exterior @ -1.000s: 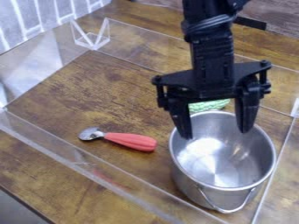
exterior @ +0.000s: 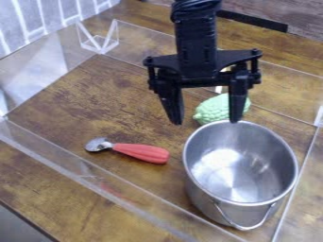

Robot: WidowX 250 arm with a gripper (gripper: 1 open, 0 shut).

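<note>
My black gripper (exterior: 206, 107) hangs open in the upper middle, above and behind a steel pot (exterior: 240, 170), with nothing seen between its fingers. Behind it and partly hidden by it lies a pale green textured object (exterior: 217, 109), just beyond the pot's rim. A pizza cutter with a red handle (exterior: 139, 151) and a metal wheel lies on the wooden surface to the left of the pot.
Clear plastic walls (exterior: 76, 165) surround the work area. The wooden floor (exterior: 89, 104) at the left and back left is otherwise bare. A white pleated item stands outside at the top left.
My gripper has moved back and to the left, away from over the pot, showing more of the green object. The pot and pizza cutter have not moved.
</note>
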